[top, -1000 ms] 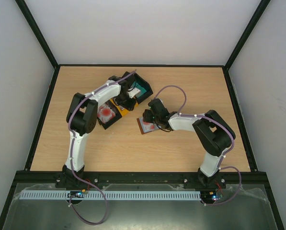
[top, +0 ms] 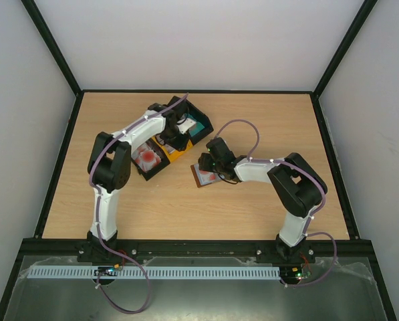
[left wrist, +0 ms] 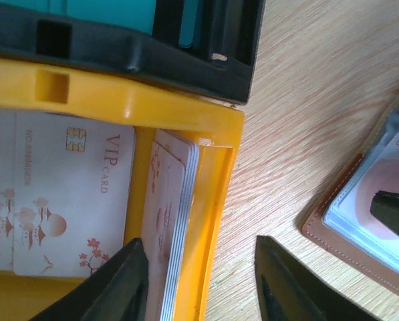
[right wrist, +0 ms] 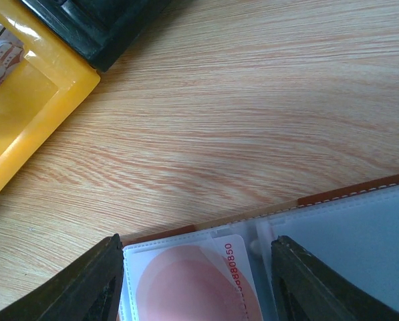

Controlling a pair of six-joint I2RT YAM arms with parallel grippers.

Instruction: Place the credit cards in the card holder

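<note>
My left gripper hangs open over the yellow box [left wrist: 219, 134]; a stack of white cards [left wrist: 162, 221] leans on its inner right wall, beside flat VIP cards [left wrist: 72, 187], with the fingertips either side of the box's right part. The brown card holder [top: 198, 182] lies on the table right of the boxes, with a pink-and-white card [right wrist: 186, 287] in a clear sleeve. My right gripper is over that holder, open, its fingertips either side of the card.
Dark boxes [top: 202, 127] sit against the yellow one, one with teal contents, another holding red-and-white cards [top: 146, 157]. The table's front and right areas [top: 152, 207] are clear apart from the arms.
The left arm has shifted slightly to the left; the right arm looks unchanged.
</note>
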